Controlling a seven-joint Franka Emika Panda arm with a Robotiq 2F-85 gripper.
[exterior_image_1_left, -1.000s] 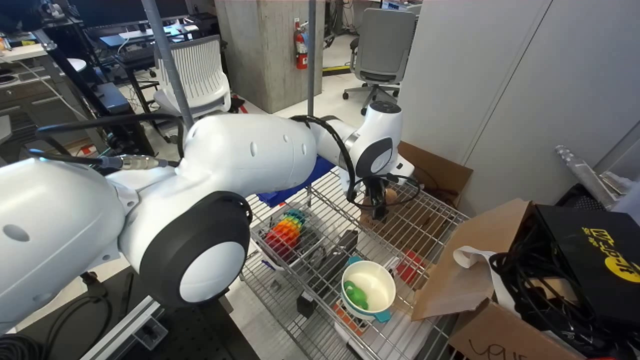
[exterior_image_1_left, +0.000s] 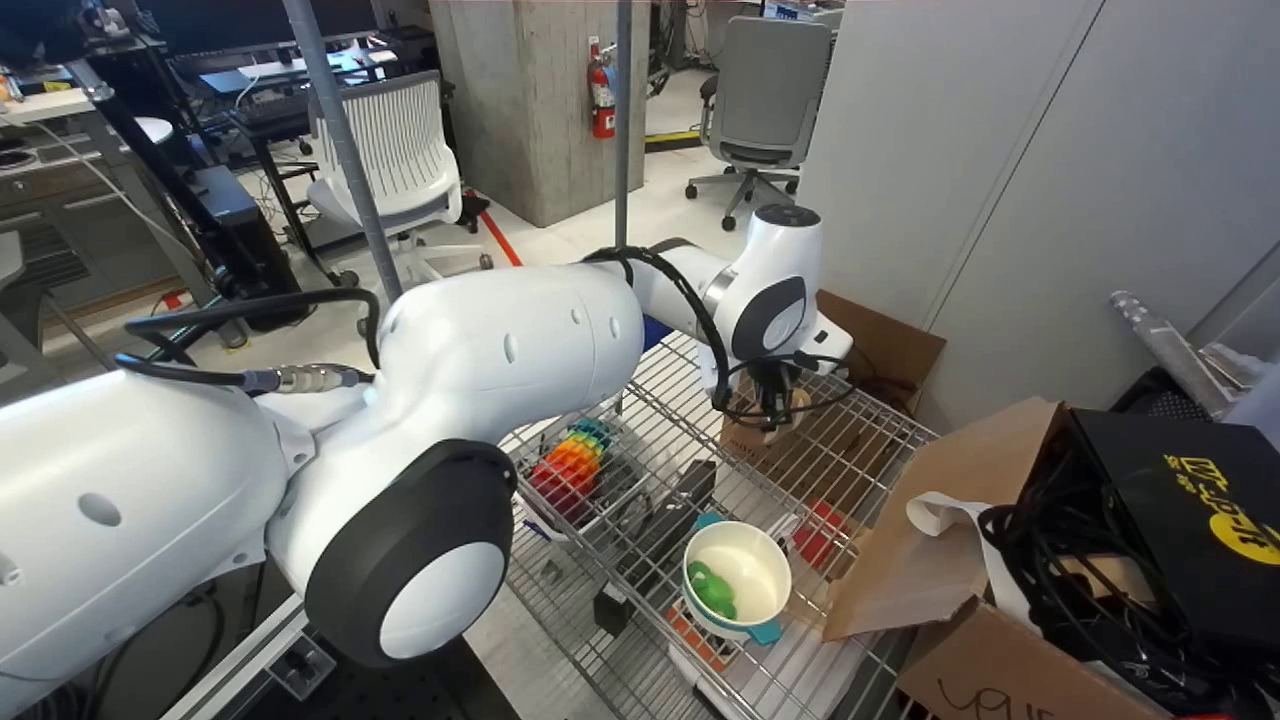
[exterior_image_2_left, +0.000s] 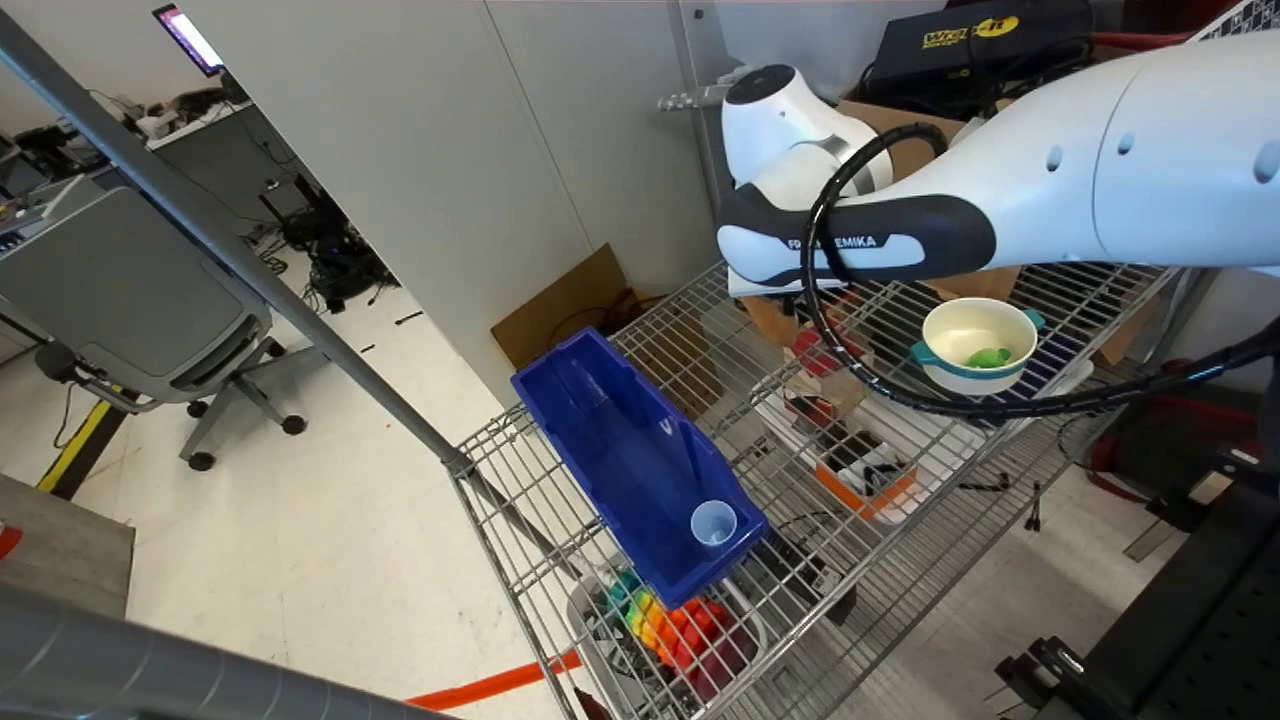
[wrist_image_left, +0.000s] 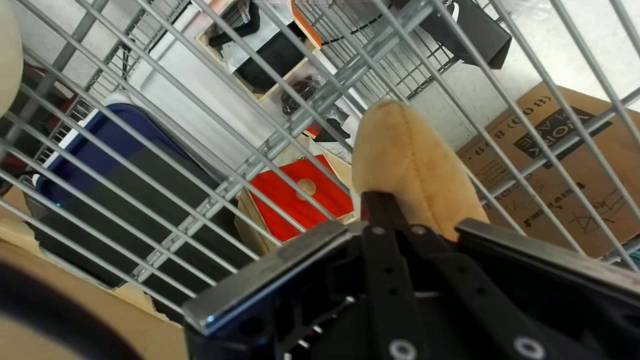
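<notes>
My gripper is shut over the wire shelf, its two dark fingers side by side in the wrist view. A rounded tan object (wrist_image_left: 414, 162), soft-looking with a seam along it, lies just beyond the fingertips and partly behind them. Whether they touch it, I cannot tell. In exterior view 1 the gripper (exterior_image_1_left: 777, 414) points down near the far side of the rack. A cream pot (exterior_image_1_left: 758, 570) with teal handles stands on the shelf with a green item (exterior_image_1_left: 711, 589) inside.
A blue bin (exterior_image_2_left: 612, 444) holding a pale cup (exterior_image_2_left: 714, 523) sits on the shelf. An open cardboard box (exterior_image_1_left: 948, 528) of cables stands beside the pot. Below the wires show a red box (wrist_image_left: 288, 195) and a printed carton (wrist_image_left: 540, 150).
In exterior view 1 the arm has shifted to the right, carrying the gripper a short way with it. The pot and the green item stay where they were.
</notes>
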